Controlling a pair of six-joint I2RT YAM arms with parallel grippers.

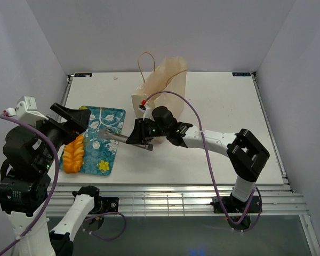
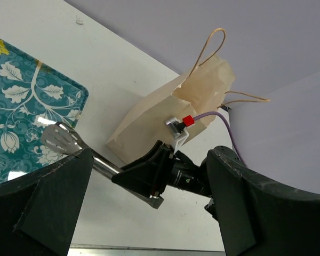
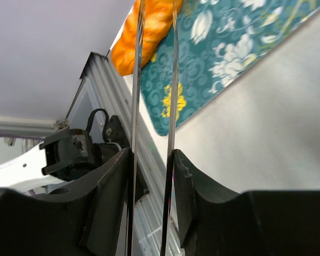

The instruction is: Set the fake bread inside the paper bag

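The braided orange fake bread [image 1: 73, 154] lies on the left side of the patterned mat; in the right wrist view it [image 3: 129, 40] is beyond the long metal tongs. My right gripper [image 1: 105, 133] is just right of the mat, its fingers a narrow gap apart with metal tongs held between them, their tips over the mat. The open paper bag [image 1: 165, 80] stands behind the right arm, handles up. My left gripper [image 1: 77, 117] hangs high at the left, its wide fingers open in the left wrist view.
The teal mat [image 1: 109, 112] covers the table's left part. The table's right half [image 1: 229, 106] is otherwise bare. Grey walls bound the back and sides, and a metal rail runs along the front edge.
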